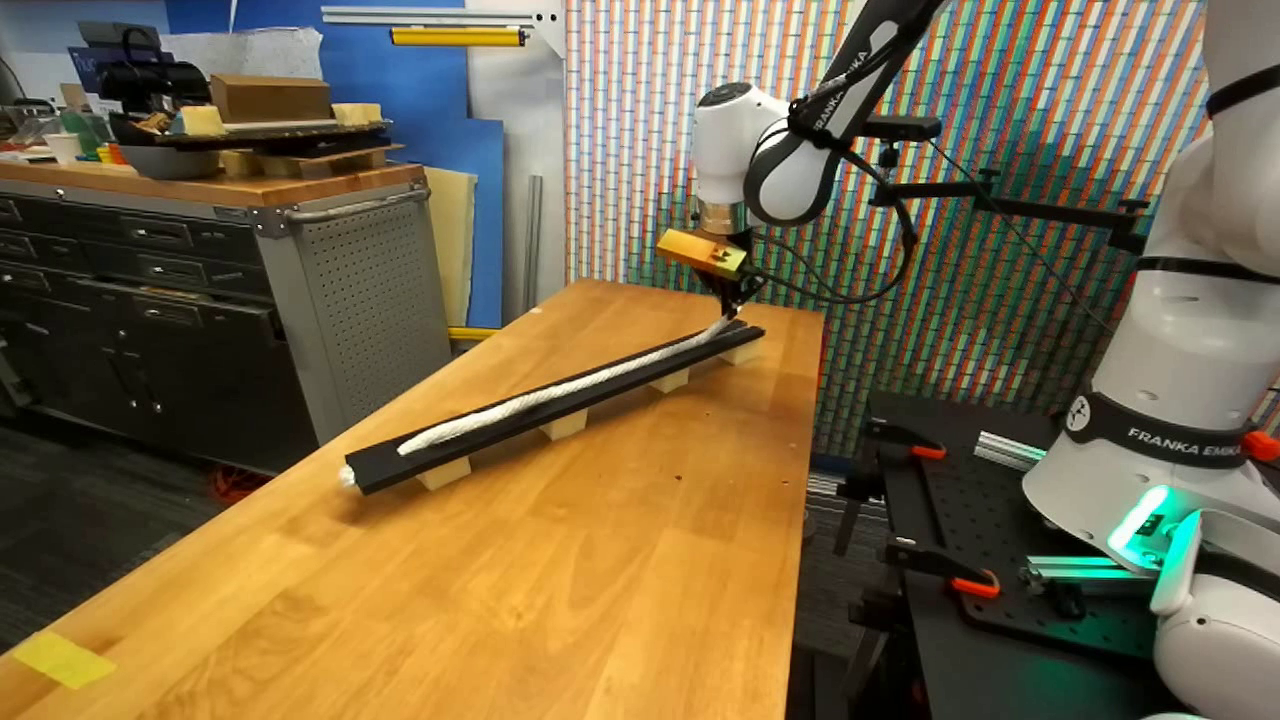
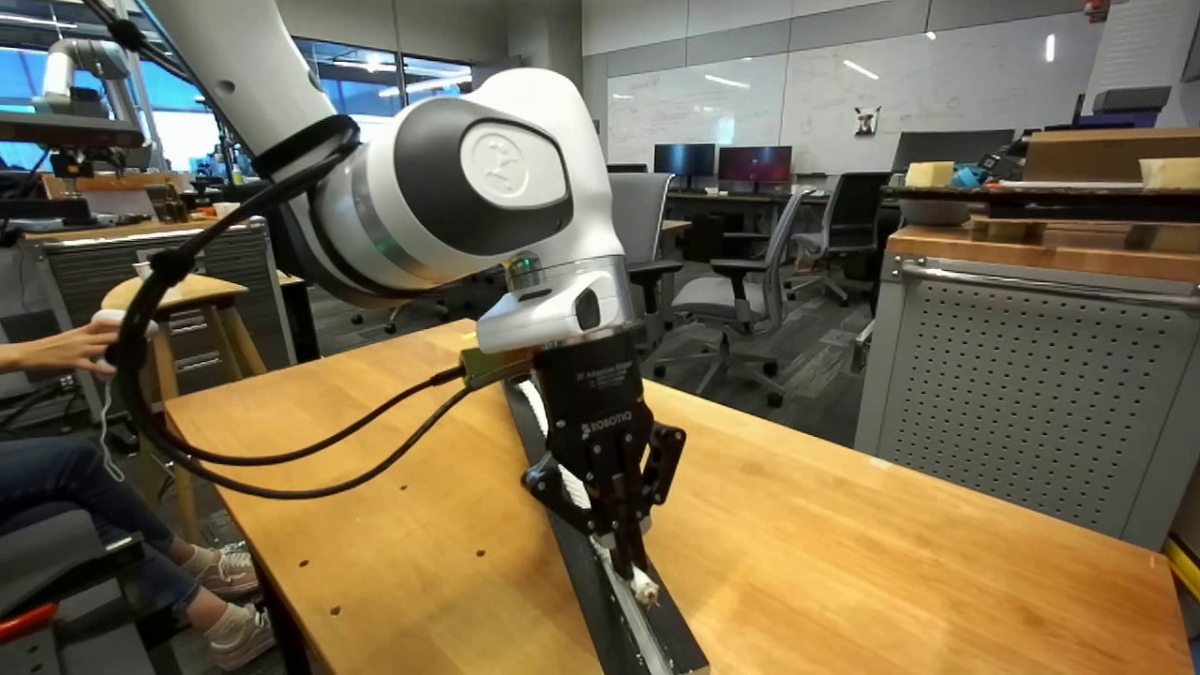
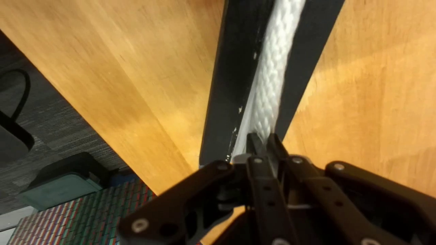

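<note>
A white braided rope (image 1: pixel 528 406) runs lengthwise along a long black channel (image 1: pixel 386 470), which is raised off the table on small wooden blocks. At the channel's far end, my gripper (image 1: pixel 729 310) is shut on the rope, just above the groove. In the wrist view the rope (image 3: pixel 273 69) leads straight down into the fingertips, and a pale strip of the open groove shows beside it. A short frayed rope end (image 2: pixel 644 590) sticks out past the fingers in exterior view 2. Whether the gripped part touches the groove I cannot tell.
The wooden table (image 1: pixel 576 564) is clear on both sides of the channel. Yellow tape (image 1: pixel 62 658) marks its near left corner. The white base of my arm (image 1: pixel 1152 348) stands to the right, off the table. A person's hand (image 2: pixel 79 347) shows at the left.
</note>
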